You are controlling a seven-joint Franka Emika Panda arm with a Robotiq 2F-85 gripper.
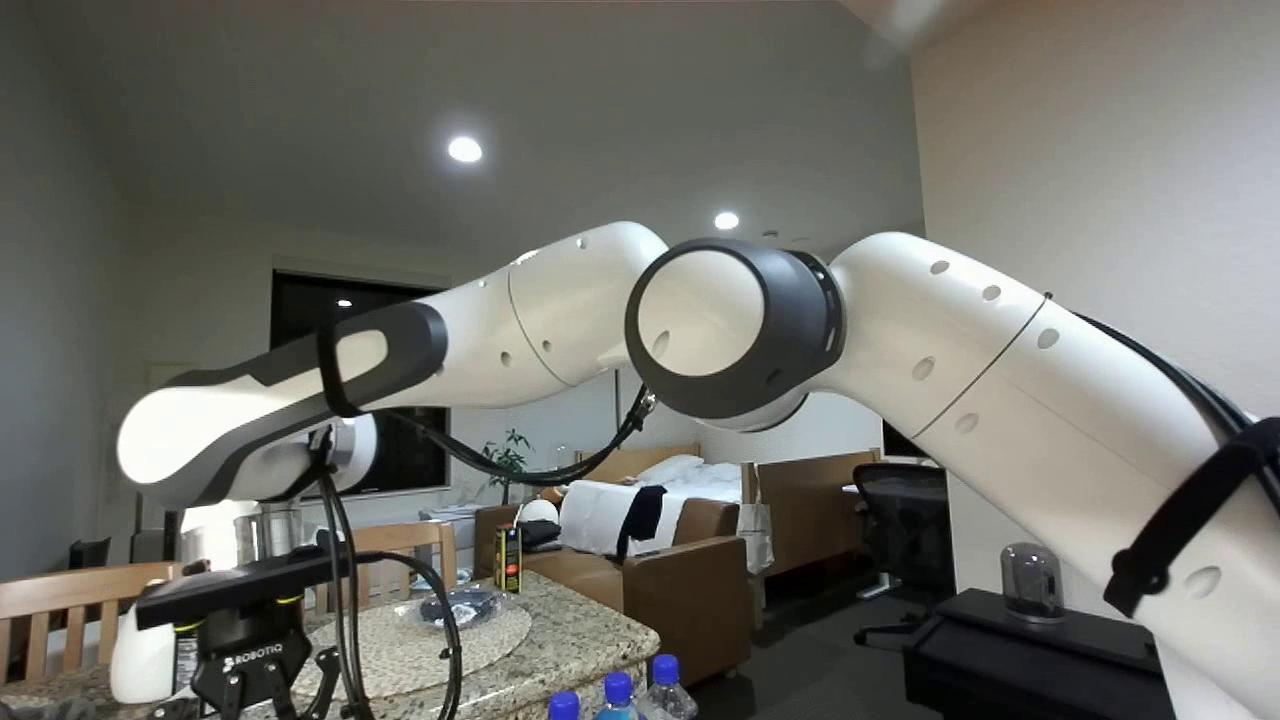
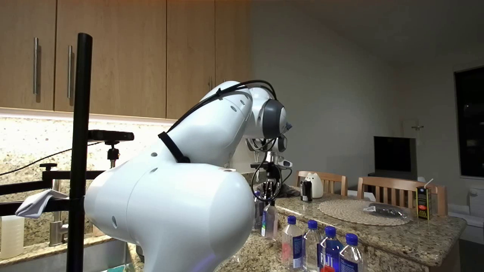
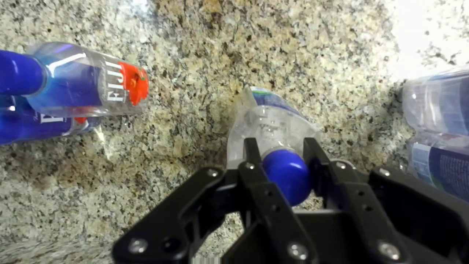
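Observation:
In the wrist view my gripper is shut on the blue cap of a clear plastic bottle [image 3: 268,127], one finger on each side of it. The bottle's body shows beyond the fingertips, with a strip of label at its far edge. From exterior view 2 the gripper [image 2: 270,194] points downward with the bottle [image 2: 270,222] below it; I cannot tell whether its base touches the counter. Exterior view 1 cuts off the fingertips at the bottom edge.
More blue-capped bottles stand on the granite counter, including a Fiji bottle [image 3: 74,79] to the left and a bottle [image 3: 439,105] to the right. A raised counter holds a round woven mat [image 2: 326,209], a black can [image 2: 306,190] and a drink carton [image 2: 423,203].

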